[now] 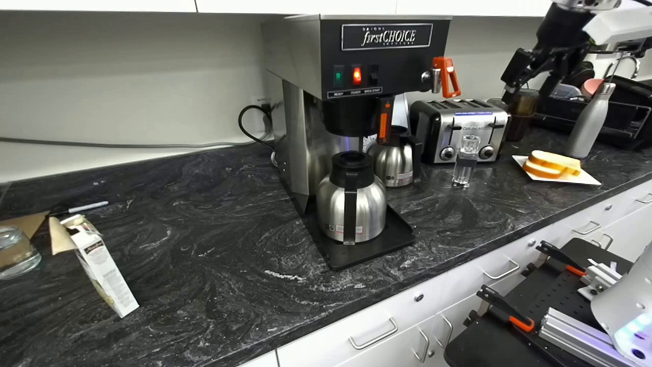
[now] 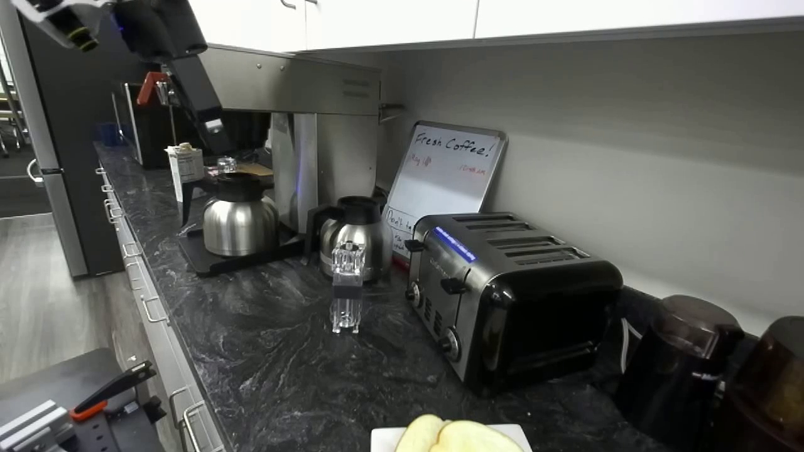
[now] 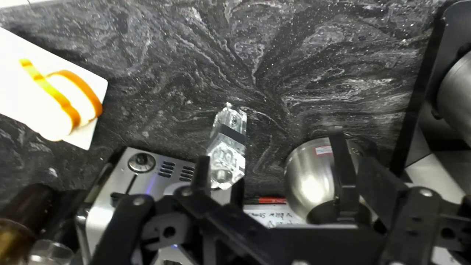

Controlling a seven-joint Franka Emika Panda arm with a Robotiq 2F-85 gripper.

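Observation:
My gripper is open, with its dark fingers (image 3: 344, 176) spread wide and nothing held between them. In exterior view 1 the gripper (image 1: 526, 95) hangs in the air near the right end of the steel toaster (image 1: 467, 131), above counter height. A clear faceted bottle-like object (image 1: 466, 162) with a dark band stands upright on the counter in front of the toaster. From the wrist, this clear object (image 3: 227, 145) appears close to the left finger, well below it. A steel carafe (image 3: 309, 172) shows behind the right finger.
Bread slices (image 1: 553, 164) lie on a white plate right of the toaster, near a grey bottle (image 1: 591, 122). The coffee maker (image 1: 385, 55) holds another carafe (image 1: 351, 205). A whiteboard (image 2: 445, 177) leans on the wall. Counter between plate and coffee maker's tray is mostly clear.

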